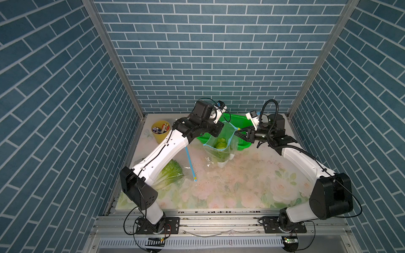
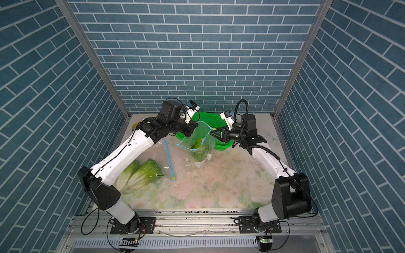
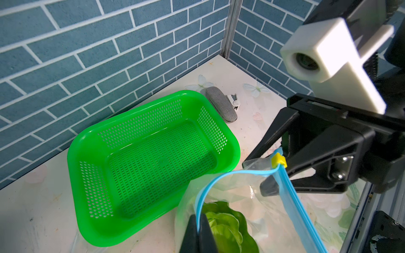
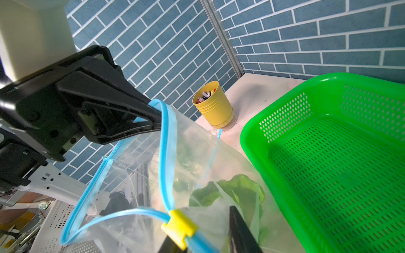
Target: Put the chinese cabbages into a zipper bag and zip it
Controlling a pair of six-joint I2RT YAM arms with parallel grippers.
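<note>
A clear zipper bag with a blue zip edge [image 3: 295, 202] stands mouth open, a green chinese cabbage [image 3: 227, 229] inside it. My left gripper is shut on the bag's blue rim. At the other end of the zip, a yellow slider [image 4: 180, 227] shows just ahead of my right gripper. The right fingers are partly apart, around the bag's corner; whether they touch it is unclear. Another clear bag with chinese cabbage [image 2: 145, 175] lies flat at the left, its blue zip [image 2: 169, 160] with a yellow slider at the near end.
Behind the bag stands an empty green basket [image 3: 154, 94]. A yellow cup [image 4: 217, 111] with small items sits at the back left. Beyond the basket rests a grey oblong object [image 3: 220, 103]. Table space at the front right [image 1: 261, 181] is clear.
</note>
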